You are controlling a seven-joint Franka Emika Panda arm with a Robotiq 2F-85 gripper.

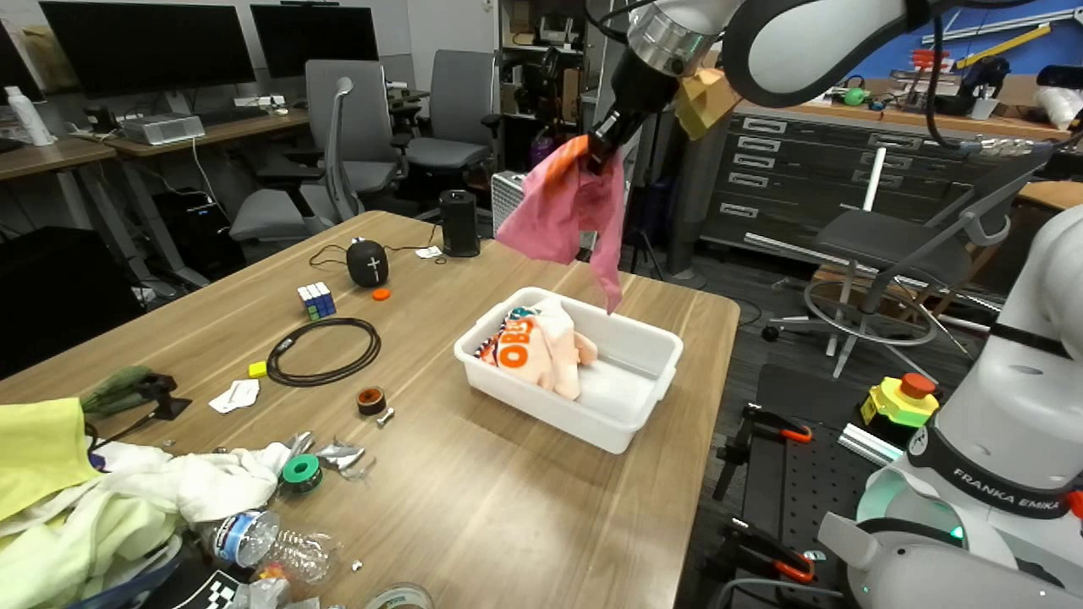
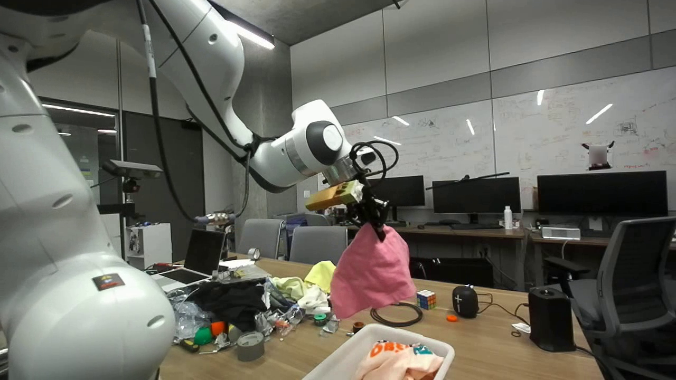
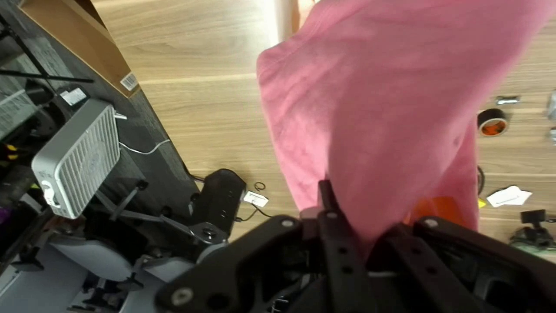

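Note:
A pink cloth [image 1: 576,212] with an orange patch hangs in the air, pinched by my gripper [image 1: 601,154], which is shut on it. Below is a white bin [image 1: 626,397] on the wooden table; the cloth's lowest tip is near its far rim in exterior view 1. A peach cloth with orange lettering [image 1: 538,350] lies in the left part of the bin, and the right part is bare. In exterior view 2 the pink cloth [image 2: 374,272] dangles freely. The wrist view has the cloth [image 3: 380,104] filling the middle, covering much of the table and most of the bin.
A heap of cloths [image 1: 112,497], a bottle [image 1: 269,543] and other clutter covers the near left of the table. A coiled black cable [image 1: 325,352], Rubik's cube [image 1: 316,300] and round speaker [image 1: 366,263] stand farther back. Table in front of the bin is clear.

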